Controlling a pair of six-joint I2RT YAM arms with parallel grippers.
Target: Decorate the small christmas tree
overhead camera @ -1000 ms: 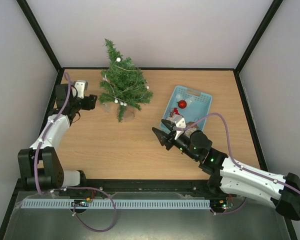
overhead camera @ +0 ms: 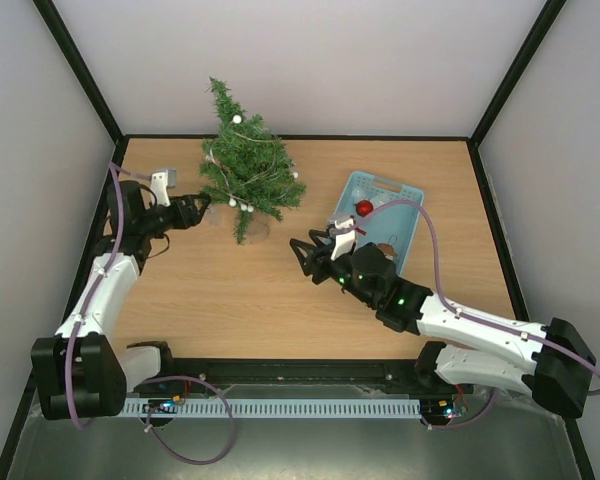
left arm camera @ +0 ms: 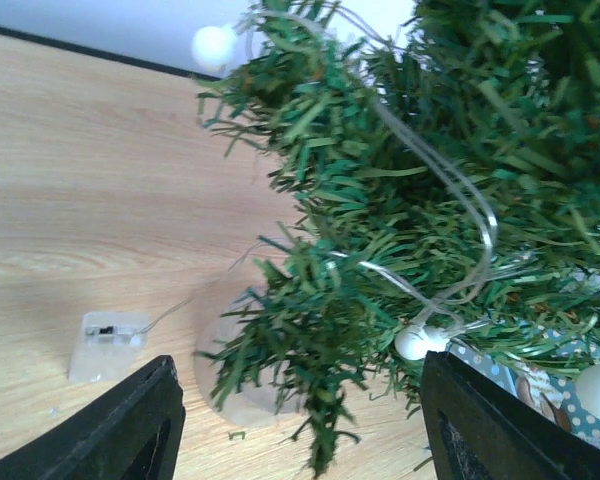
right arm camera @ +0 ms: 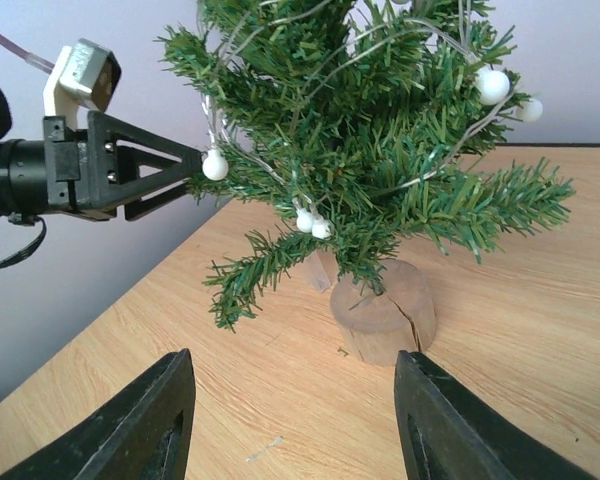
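Observation:
The small green tree [overhead camera: 248, 170] stands at the back of the table on a round wooden base [right arm camera: 385, 310], strung with a thin wire of white ball lights [right arm camera: 493, 86]. Just left of it, my left gripper [overhead camera: 204, 203] is open at the tip of a low branch [left arm camera: 315, 330], which lies between its fingers in the left wrist view. No ornament shows there. In front of the tree, to its right, my right gripper [overhead camera: 298, 258] stands open and empty, facing it. A red ball ornament [overhead camera: 364, 208] lies in the blue basket [overhead camera: 412, 192].
A small clear box [left arm camera: 108, 345] with a wire rests beside the tree base. Other ornaments in the basket are partly hidden by my right arm [overhead camera: 380, 280]. Bare wood lies between the arms at the front.
My left gripper has moved right, up to the tree's left branches. My right gripper has shifted left and slightly up in the top view. Tree and basket have not moved.

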